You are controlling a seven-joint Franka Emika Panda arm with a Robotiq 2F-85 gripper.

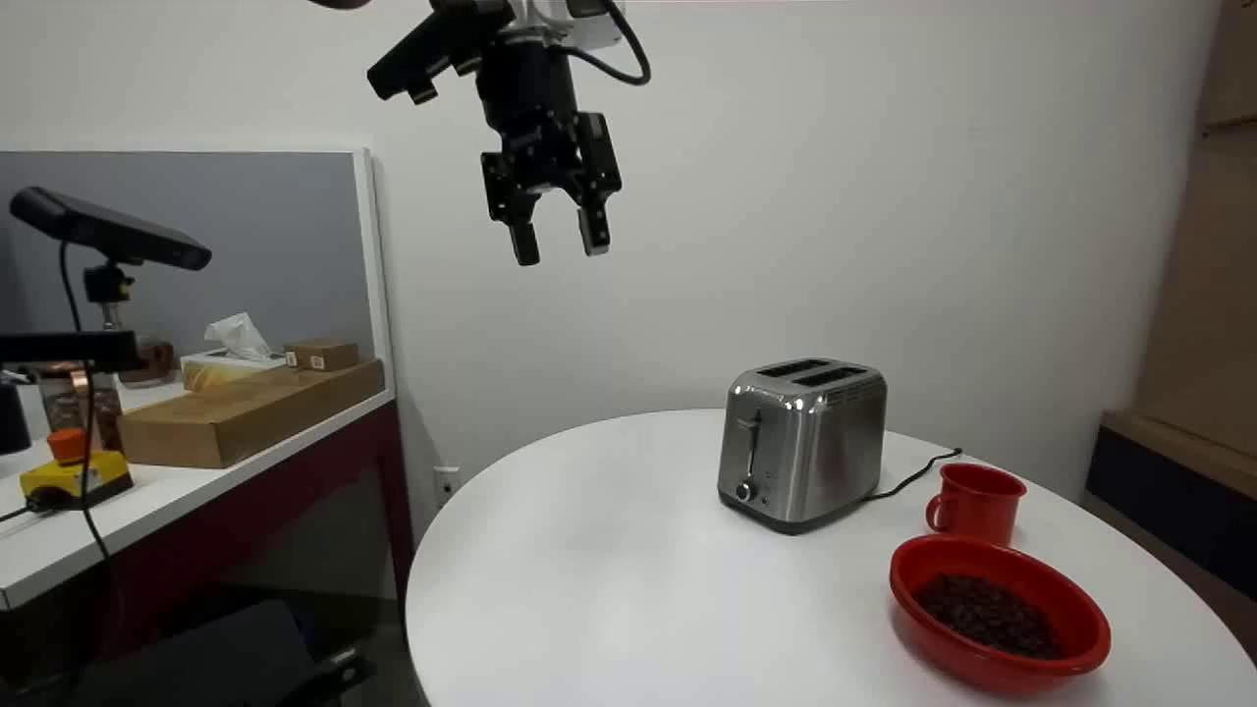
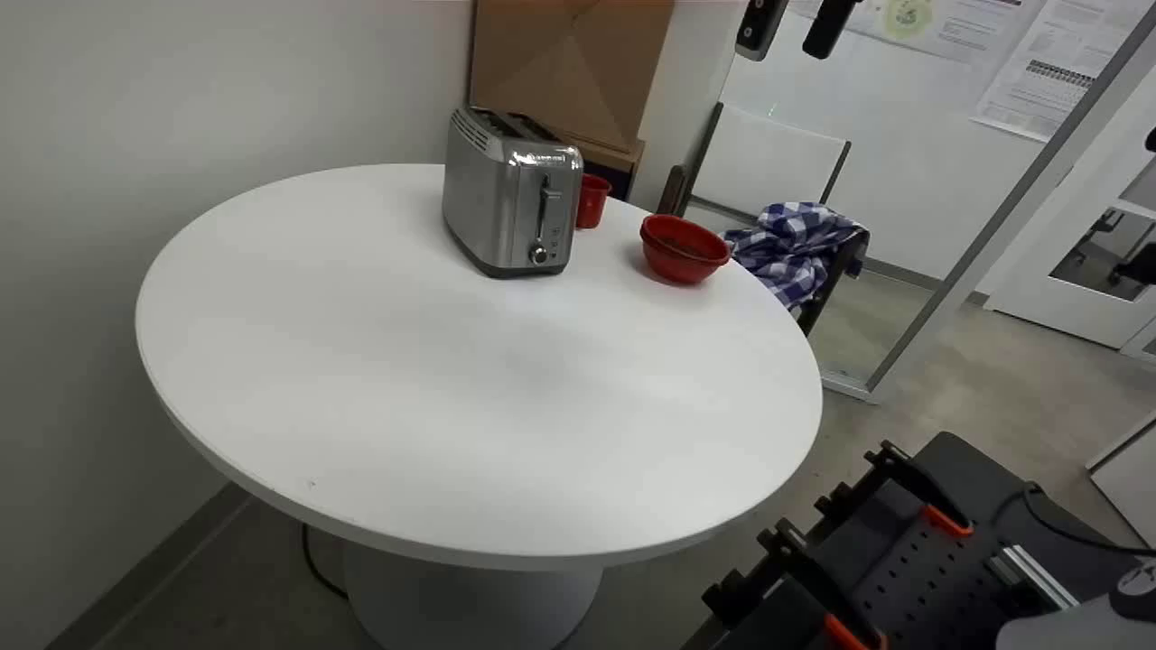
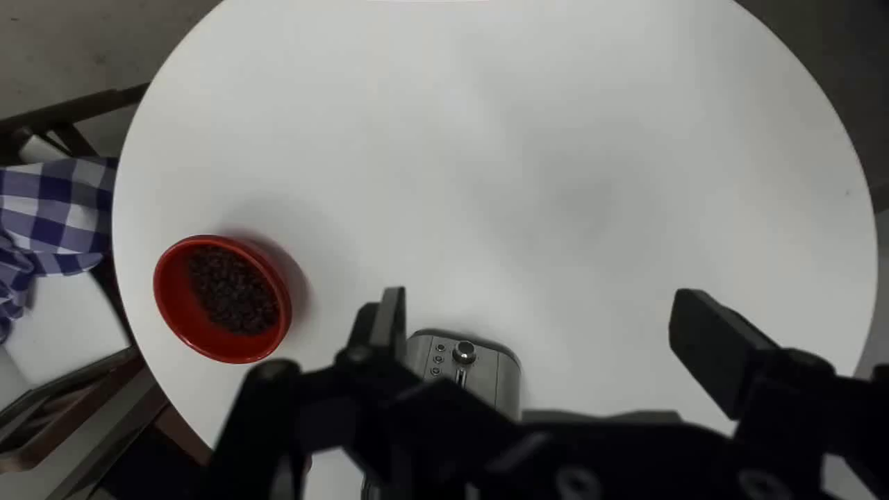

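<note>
High above the round white table (image 1: pixel 566 566), my gripper (image 1: pixel 562 242) hangs open and empty, its two fingers pointing down. In the wrist view the gripper spans wide over bare tabletop. A silver two-slot toaster (image 1: pixel 807 442) stands on the table; no bread shows in its slots. To its right are a red mug (image 1: pixel 980 505) and, nearer the camera, a red bowl (image 1: pixel 931 595) partly filled with dark beans (image 1: pixel 990 613). From above, the bowl (image 3: pixel 171 292) lies near the table's edge, and my gripper's own body covers most of the toaster (image 3: pixel 492 375).
The toaster's black cord (image 1: pixel 916 473) runs toward the mug. A checked cloth (image 2: pixel 797 244) hangs over a chair beside the table. Left of the table, a side bench (image 1: pixel 271 436) holds boxes and a camera. Most of the tabletop is clear.
</note>
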